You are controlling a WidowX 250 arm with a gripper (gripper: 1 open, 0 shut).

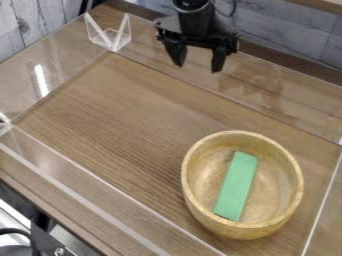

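Note:
The black gripper (197, 58) is at the top centre, raised over the back of the wooden table, its two fingers apart with nothing visible between them. At the lower right sits a round yellow bowl (201, 175) with a green rectangular block (235, 184) lying inside it, well away from the gripper.
A clear wire or plastic holder (110, 32) stands at the back left. The middle and left of the wooden table (107, 130) are bare, as is the area right of the gripper. Dark cables show at the bottom left corner.

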